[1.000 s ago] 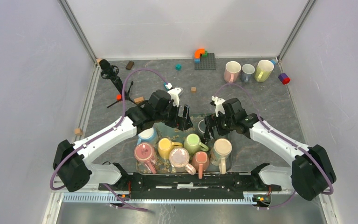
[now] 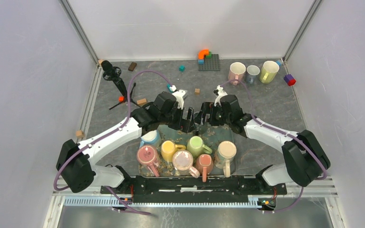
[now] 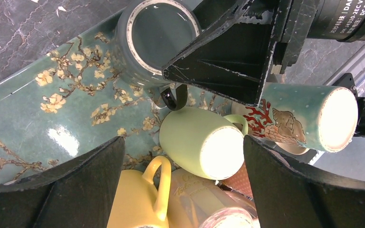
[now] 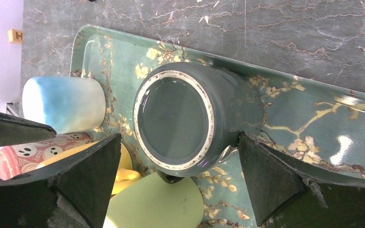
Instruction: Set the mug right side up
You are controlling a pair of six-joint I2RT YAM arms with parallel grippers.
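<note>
A dark grey mug [image 4: 173,121] lies bottom-up in the flowered tray [image 3: 38,114], its handle toward the green mug [image 3: 190,140]. My right gripper is open right over the grey mug, one fingertip at its side. My left gripper stands open beside it, above the green mug, with nothing held; in the top view both grippers [image 2: 187,121] meet near the tray's back edge and partly hide the grey mug.
Several other mugs, such as the yellow mug [image 2: 170,151] and pink mug [image 2: 147,156], crowd the tray's front. Three upright mugs [image 2: 253,73] stand at back right. Small blocks and a black stand [image 2: 119,85] are behind left.
My right gripper has moved left and toward the back, over the grey mug, which looks shifted slightly left. My left gripper has barely moved.
</note>
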